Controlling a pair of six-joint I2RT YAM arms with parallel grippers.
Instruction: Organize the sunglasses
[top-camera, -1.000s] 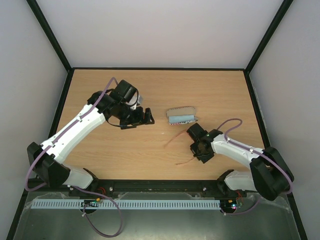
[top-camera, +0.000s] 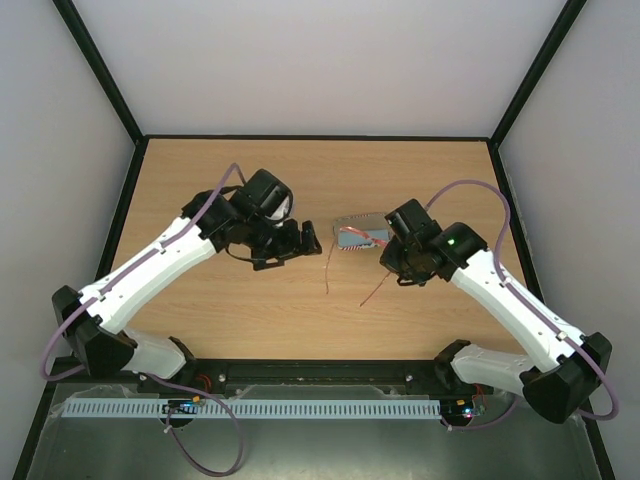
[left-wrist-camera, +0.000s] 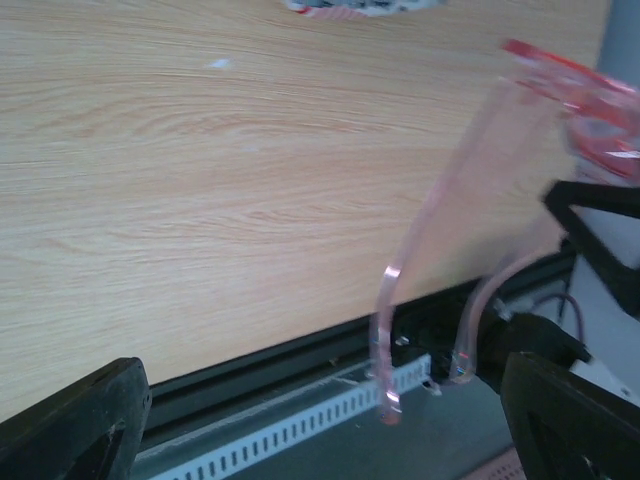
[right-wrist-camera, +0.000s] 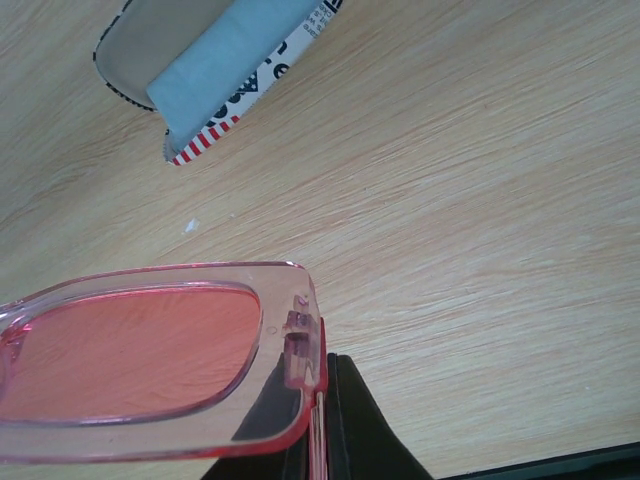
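Note:
My right gripper (top-camera: 392, 255) is shut on the pink sunglasses, raised over the table with both temples hanging unfolded; in the left wrist view the sunglasses (left-wrist-camera: 460, 170) appear blurred at the right. A glasses case (top-camera: 362, 228) with a striped edge lies open on the table behind them, a light blue cloth (right-wrist-camera: 225, 60) in it. My left gripper (top-camera: 308, 240) stands open to the left of the case, apart from the sunglasses, with nothing between its fingers.
The wooden table (top-camera: 240, 320) is otherwise bare, with free room around the case. A black frame rail (top-camera: 300, 368) runs along the front edge; walls enclose the sides and back.
My right arm has lifted the sunglasses and moved them back and up, partly over the case in the top view. The left gripper has shifted slightly to the right.

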